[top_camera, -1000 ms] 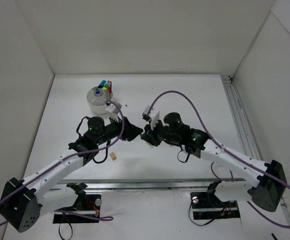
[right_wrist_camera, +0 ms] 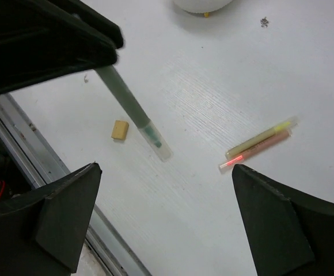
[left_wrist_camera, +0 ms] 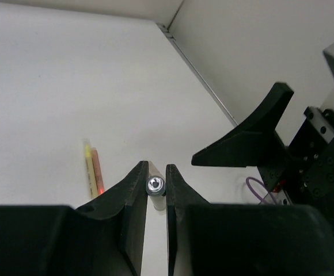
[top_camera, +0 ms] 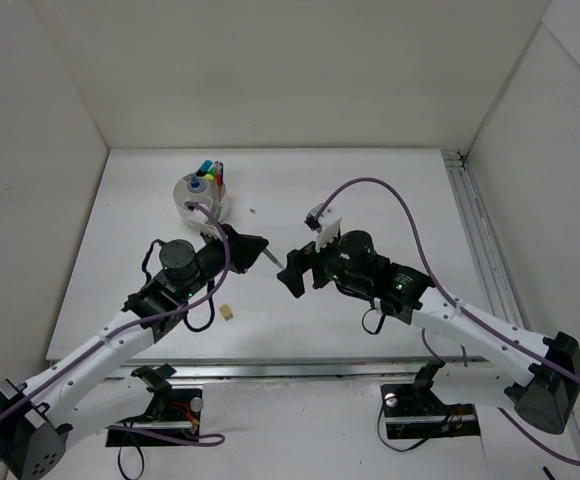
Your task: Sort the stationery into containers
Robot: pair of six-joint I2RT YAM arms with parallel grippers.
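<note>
A slim capped marker (right_wrist_camera: 126, 100) is held in my left gripper, which is shut on it; in the top view it points down-right toward my right gripper (top_camera: 295, 268). That gripper stands open with nothing between its fingers, just right of the marker's free end. Two highlighters, a yellowish one (right_wrist_camera: 259, 138) and a reddish one (right_wrist_camera: 256, 150), lie side by side on the table. A small tan block (right_wrist_camera: 120, 130) lies near the front edge. A white round container (top_camera: 192, 210) at the back left holds several coloured pens.
The table's back and right areas (top_camera: 370, 180) are otherwise clear. A metal rail (top_camera: 340, 371) runs along the front edge, and walls stand at the back and sides.
The two grippers have drawn apart: left moved leftward with the marker, which now shows between them, and right moved rightward and slightly down.
</note>
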